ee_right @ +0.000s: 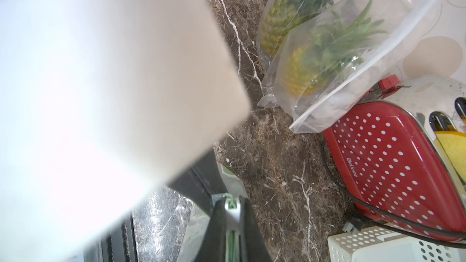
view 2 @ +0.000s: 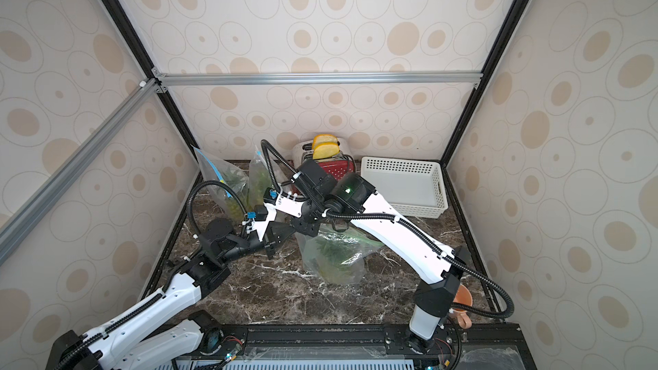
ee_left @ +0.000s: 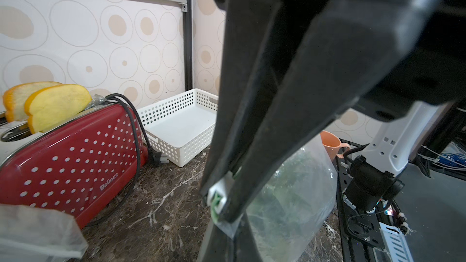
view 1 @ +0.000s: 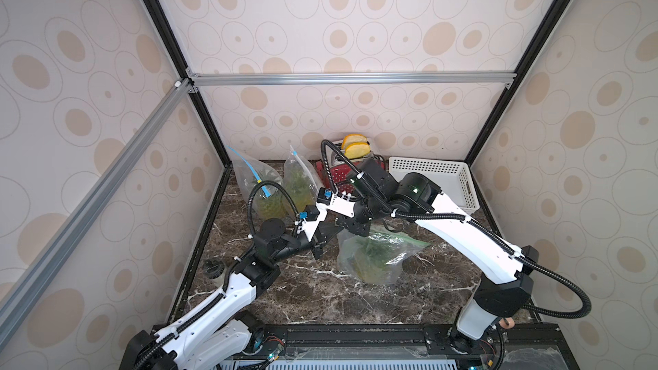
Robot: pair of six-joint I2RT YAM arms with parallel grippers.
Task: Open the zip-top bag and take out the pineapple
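Note:
The clear zip top bag [view 1: 373, 260], with the green pineapple leaves blurred inside it, hangs over the middle of the table below my grippers. My right gripper is shut on the bag's top edge, where a white piece and green strip [ee_right: 232, 235] show between its fingers. My left gripper is shut right beside it, its tips meeting the bag's corner film [ee_left: 228, 227], which tapers in between them. In the left wrist view, the right gripper's big dark fingers [ee_left: 291, 97] cover much of the bag. Whether the bag's mouth is parted cannot be seen.
Two more bagged pineapples [ee_right: 276, 24] [ee_right: 310, 68] stand at the back left. Behind my grippers is a red toaster [ee_left: 77, 150] with yellow bread slices. An empty white basket [view 1: 438, 164] sits back right, an orange cup [view 2: 464, 294] front right. The middle of the table front is clear.

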